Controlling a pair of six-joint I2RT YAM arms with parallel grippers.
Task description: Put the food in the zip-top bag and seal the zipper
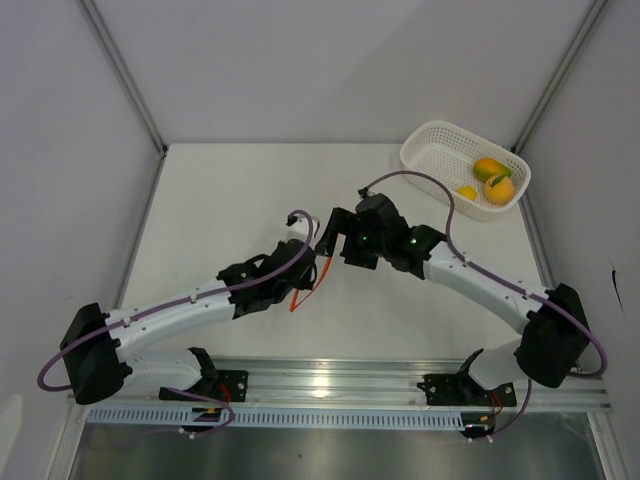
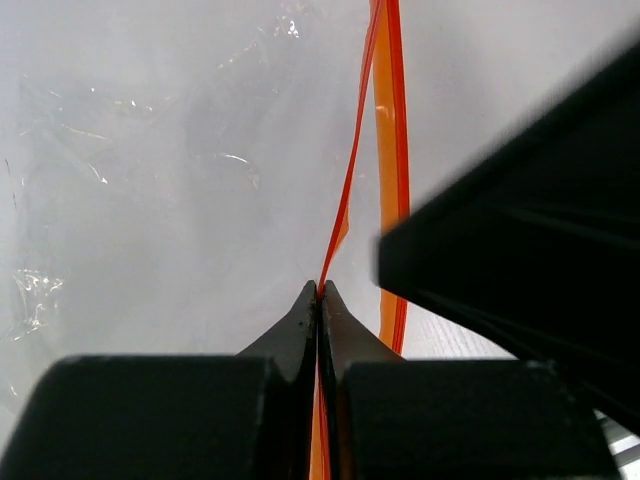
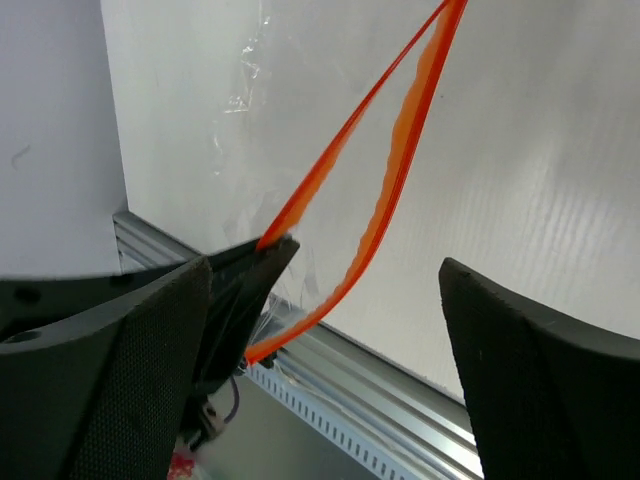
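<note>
The clear zip top bag (image 2: 130, 200) has an orange-red zipper rim whose two edges are spread apart. In the left wrist view my left gripper is shut on one edge of that rim, pinching the thin red strip; the other orange strip (image 2: 388, 150) passes behind it. My right gripper is open around the bag's mouth, its fingers (image 3: 510, 340) wide apart and clear of the rim. From above, the two grippers are close together over the mid-table, hiding most of the bag. The food, yellow-orange pieces (image 1: 498, 188), sits in the basket.
A white perforated basket (image 1: 425, 165) stands at the back right corner of the table. Side walls flank the table, and a metal rail (image 1: 330, 380) runs along its front. The left rear of the table (image 1: 220, 200) is bare.
</note>
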